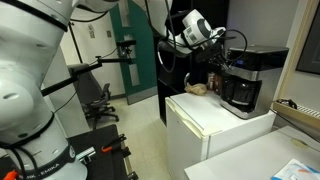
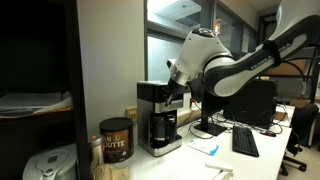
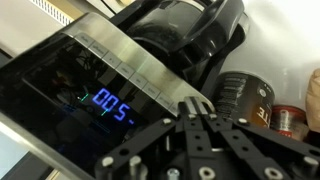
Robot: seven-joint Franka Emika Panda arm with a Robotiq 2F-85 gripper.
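Note:
A black and silver coffee maker (image 1: 243, 84) stands on the white cabinet top, its glass carafe (image 2: 162, 125) inside. In the wrist view its lit blue display (image 3: 109, 104) and silver button strip (image 3: 128, 72) fill the left. My gripper is shut, with nothing seen between its fingers. The tips lie over the end of the button strip; whether they touch it I cannot tell. From outside, my gripper (image 2: 178, 82) appears close to the machine's upper front.
A dark coffee can (image 2: 117, 139) stands beside the machine, with a smaller brown jar (image 3: 289, 121) near it. A keyboard (image 2: 244, 140) and monitor lie beyond. The white cabinet top (image 1: 205, 112) has free room in front.

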